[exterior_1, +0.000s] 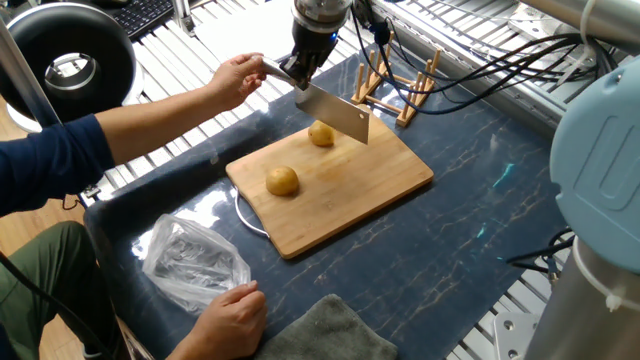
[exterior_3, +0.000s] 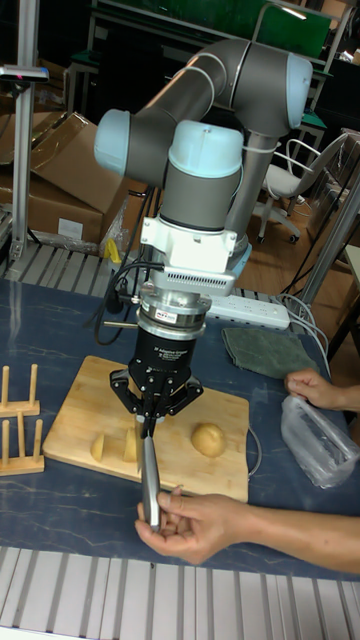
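The cleaver (exterior_1: 335, 112) hangs tilted above the far part of the cutting board (exterior_1: 350, 200), its broad blade clear of the wood. My gripper (exterior_3: 158, 414) is shut on it near where the handle meets the blade. A person's hand (exterior_1: 236, 82) grasps the handle's outer end. On the board lie a rounded potato (exterior_1: 282, 180) and another potato (exterior_1: 320, 134) close below the blade. From the opposite side, cut potato pieces (exterior_3: 98, 446) show beside the cleaver, and the rounded potato (exterior_3: 209, 438) sits apart. Exact finger contact is too small to make out.
A wooden rack (exterior_1: 400, 90) stands behind the board, with black cables hanging near it. The person's other hand (exterior_1: 228, 318) is by a clear plastic bag (exterior_1: 190, 265). A grey cloth (exterior_1: 328, 332) lies at the front. Table right of the board is clear.
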